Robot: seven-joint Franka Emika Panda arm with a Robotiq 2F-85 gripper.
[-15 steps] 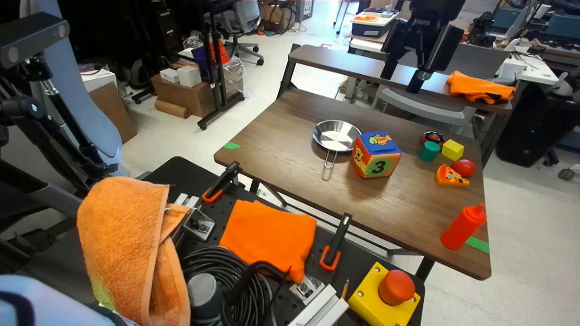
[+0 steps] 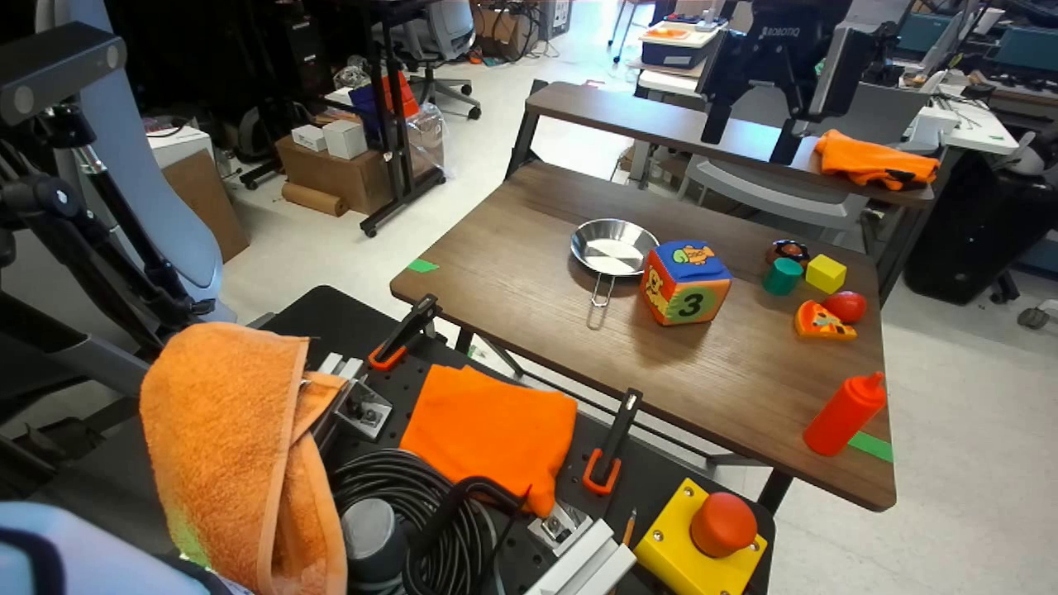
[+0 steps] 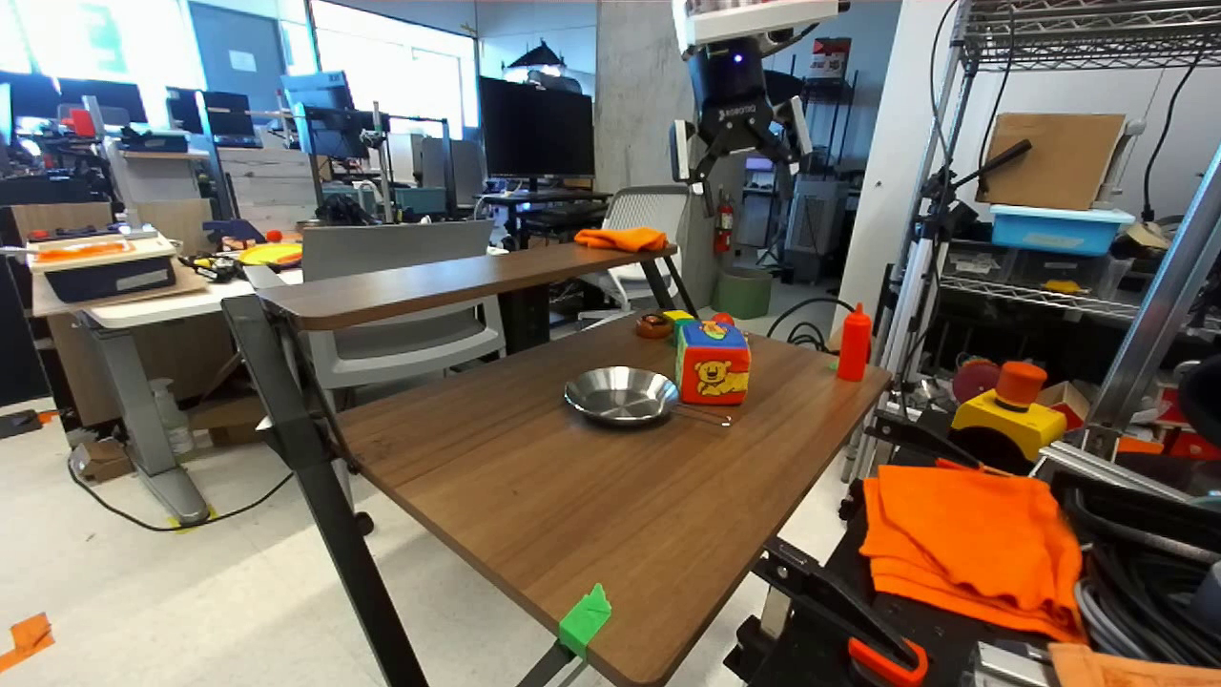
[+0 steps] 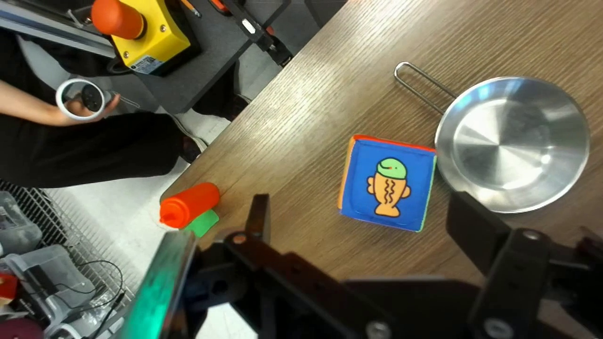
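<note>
High above the table's far side, my gripper is open, its fingers wide apart and nothing between them. A soft picture cube with a blue fish top rests on the table, clear of my fingertips. Right beside it lies a steel pan, its wire handle toward the front edge. In the wrist view the cube appears beyond the gap between my fingers, with the pan to its right. A red squeeze bottle stands upright near the table's right front corner.
Toward the right back sit a green cup, a yellow block, a red ball and a toy pizza slice. A raised shelf runs along the back, bearing an orange cloth. The table's left part is bare.
My gripper has shifted slightly to the right in exterior view 1 and turned a little, with its fingers looking farther apart. The objects on the table have stayed put.
</note>
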